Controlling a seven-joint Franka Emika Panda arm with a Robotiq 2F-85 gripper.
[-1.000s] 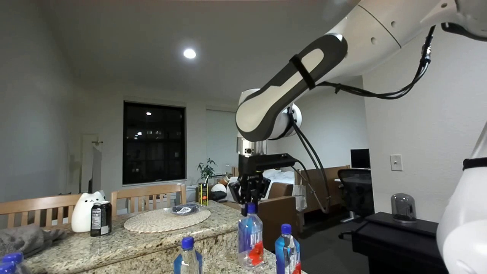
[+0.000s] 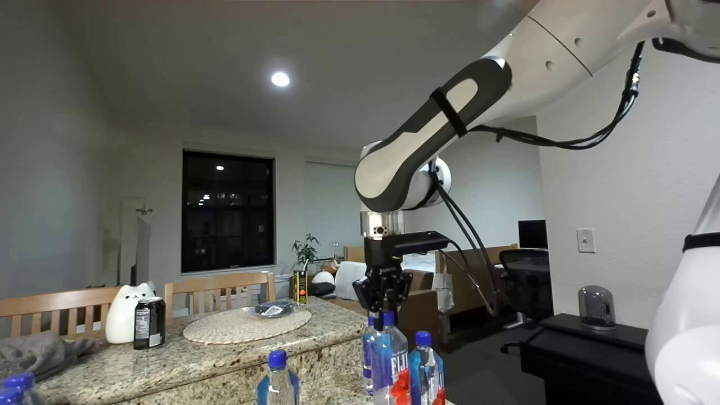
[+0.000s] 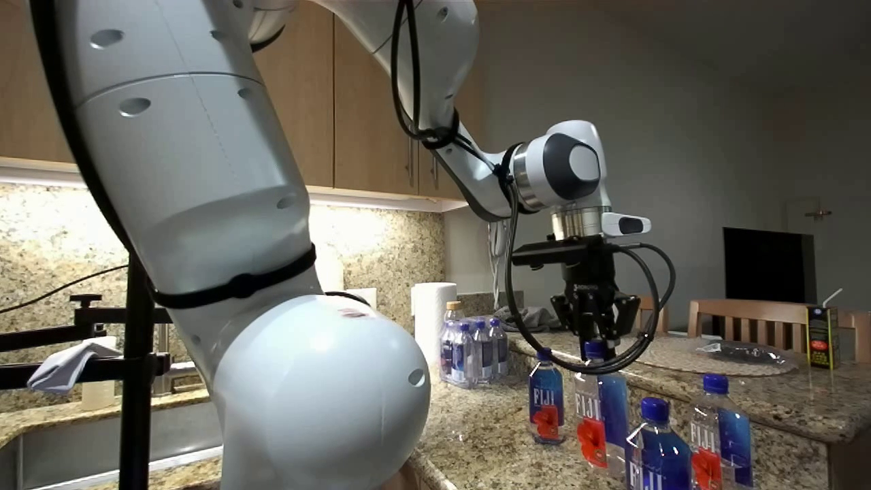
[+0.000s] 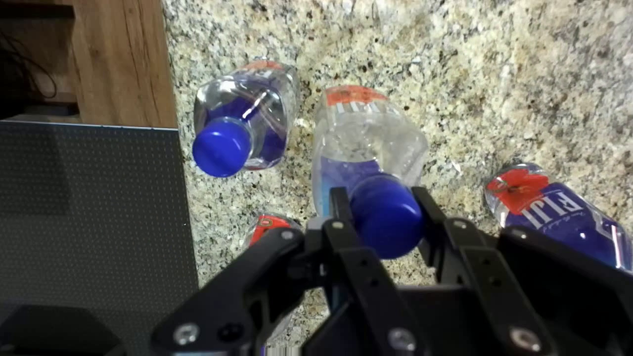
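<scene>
My gripper (image 2: 385,311) is shut on the blue cap of a clear FIJI water bottle (image 2: 391,364). In the wrist view the cap (image 4: 386,219) sits between the two fingers, with the bottle's body slanting beyond it. Exterior view 2 has the gripper (image 3: 598,333) pointing down over this bottle (image 3: 601,408), which looks upright; whether its base touches the counter I cannot tell. Close around it stand more FIJI bottles: one (image 4: 243,121) to the left in the wrist view, one (image 4: 558,213) to the right, and one (image 4: 270,225) partly hidden by the gripper.
The granite counter (image 3: 478,420) has a raised ledge (image 2: 223,361) alongside, bearing a woven mat (image 2: 223,328), a black can (image 2: 149,324) and a white cat figure (image 2: 125,314). Several bottles (image 3: 463,355) cluster farther back. A counter edge lies left in the wrist view.
My gripper and its bottle have shifted right and lower in exterior view 1, closer to the right-hand bottle. Another bottle now shows behind the held one.
</scene>
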